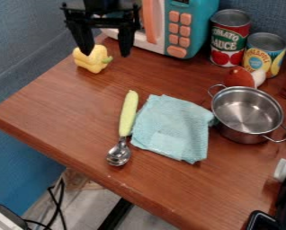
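My black gripper [103,40] hangs at the top left with its two fingers spread apart, just above a yellow pepper-like object [93,57] on the wooden table [61,112]. Nothing shows between the fingers. The top of the gripper runs out of view.
A teal toy microwave [170,27], two cans [228,38], a red-and-white vegetable [240,77], a steel pot [246,115], a blue cloth [172,128] and a yellow-handled scoop [126,121] crowd the middle and right. The left front of the table is clear.
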